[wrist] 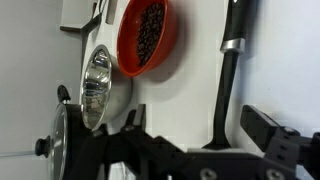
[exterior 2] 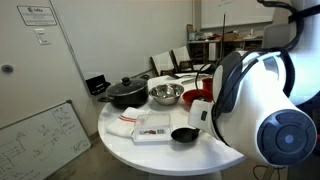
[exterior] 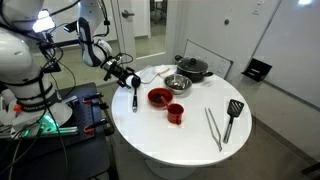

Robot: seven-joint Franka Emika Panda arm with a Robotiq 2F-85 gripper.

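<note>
My gripper stands open over the back-left part of the round white table, seen at the bottom of the wrist view. A black ladle (wrist: 226, 80) with a metal band on its handle lies beneath it, the shaft passing between the two finger lines. The gripper body hides the ladle's lower end there. In exterior view 2 the ladle's dark round head (exterior 2: 185, 134) rests on the table beside the arm. A red bowl (wrist: 126, 45) of dark beans sits left of the ladle in the wrist view. Nothing shows held between the fingers.
A metal bowl (exterior: 178, 84) and a lidded black pot (exterior: 193, 68) stand toward the back. A red mug (exterior: 175, 115), tongs (exterior: 213, 128) and a black spatula (exterior: 234, 110) are farther right. A white tray (exterior 2: 154, 125) and cloth (exterior 2: 124, 122) lie near the arm. The table's front is clear.
</note>
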